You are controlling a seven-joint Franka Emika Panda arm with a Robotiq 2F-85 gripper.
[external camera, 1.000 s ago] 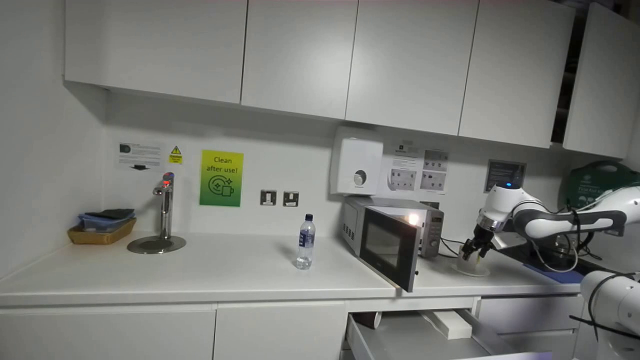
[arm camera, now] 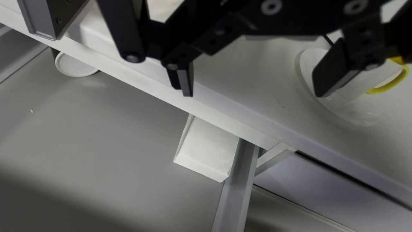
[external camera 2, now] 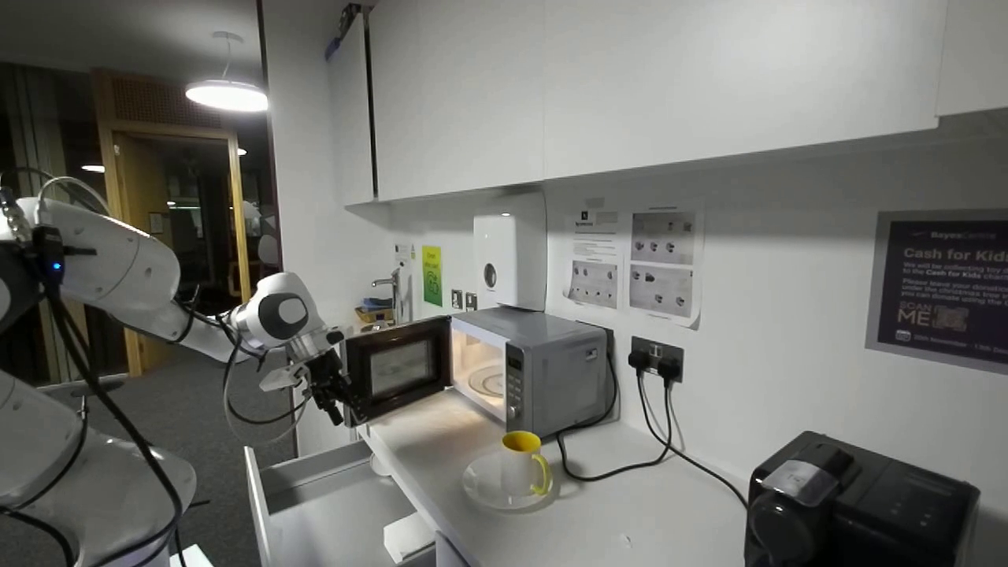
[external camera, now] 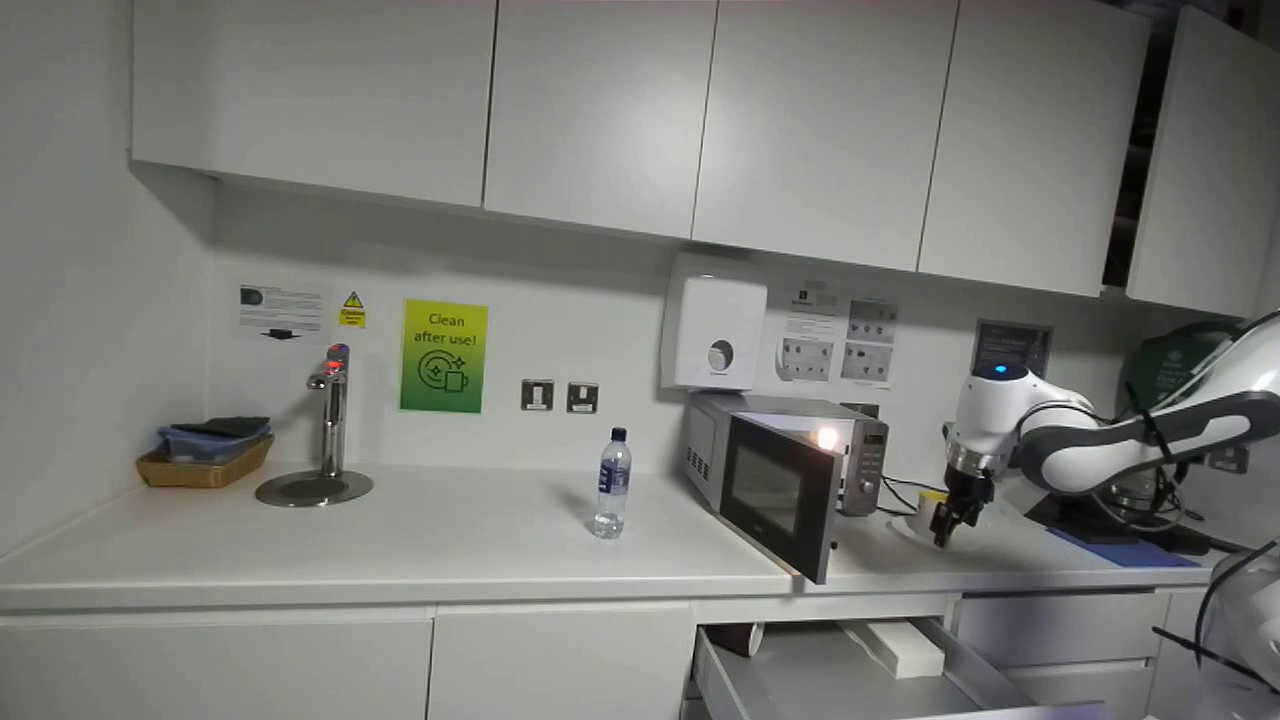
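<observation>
My gripper is open, with nothing between its fingers. It hangs in front of the worktop, near the open microwave door [external camera 2: 397, 368] in exterior view 2. On a clear-looking saucer [external camera 2: 482, 487] stands a white mug [external camera 2: 516, 469] with a yellow inside and yellow handle, apart from the gripper. The wrist view shows part of the mug [arm camera: 380, 77] at the right, behind one finger [arm camera: 332, 71]. Microwave [external camera 2: 557, 378] is lit inside, its turntable [external camera 2: 487, 381] bare where visible.
Below the worktop, a drawer [arm camera: 96, 154] stands open, holding a white box [arm camera: 210, 145] and a cup [arm camera: 75, 65] on its side. A water bottle [external camera: 612, 486] stands left of the microwave. A black machine [external camera 2: 860, 501] sits at the right; cables run behind the mug.
My gripper has moved away from the mug toward the counter's front, and the hand now points more steeply down. Mug and saucer have shifted slightly to the left and back; microwave door and drawer look unmoved.
</observation>
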